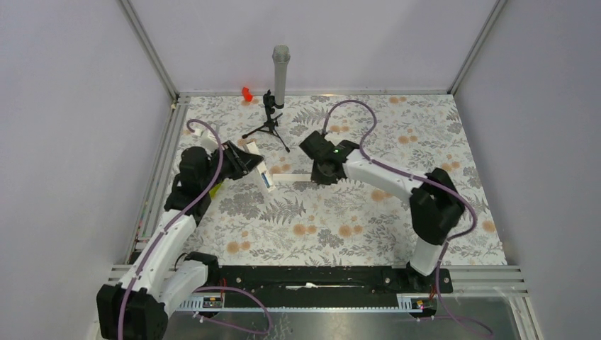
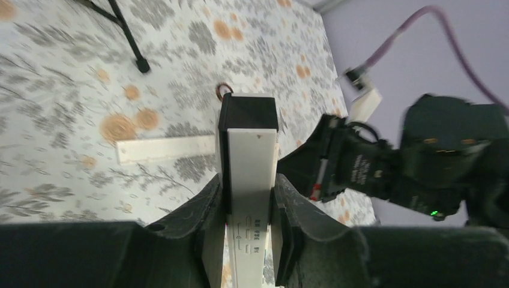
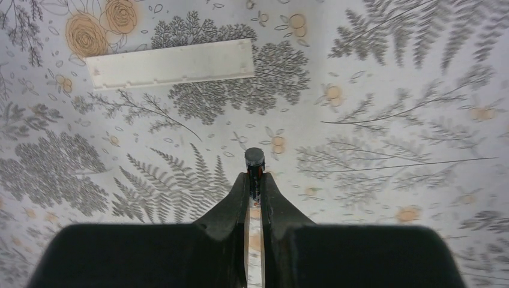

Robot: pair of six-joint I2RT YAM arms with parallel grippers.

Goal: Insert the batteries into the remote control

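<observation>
My left gripper (image 1: 261,163) is shut on the white remote control (image 2: 251,180), which stands tilted above the table with its black end showing in the left wrist view. A blue mark shows near the remote's lower end from the top. To the right, my right gripper (image 1: 317,181) is shut on a small dark cylinder, seemingly a battery (image 3: 255,157), its rounded end jutting past the fingertips in the right wrist view. The grippers are apart. Flat on the table between them lies a white strip (image 3: 174,64), likely the remote's cover. The remote's battery slot cannot be made out.
Behind the grippers stands a black tripod (image 1: 269,113) with a grey microphone (image 1: 281,67). A red object (image 1: 246,93) sits at the back edge. Something yellow (image 1: 215,189) is partly hidden by the left arm. The table's front and right are clear.
</observation>
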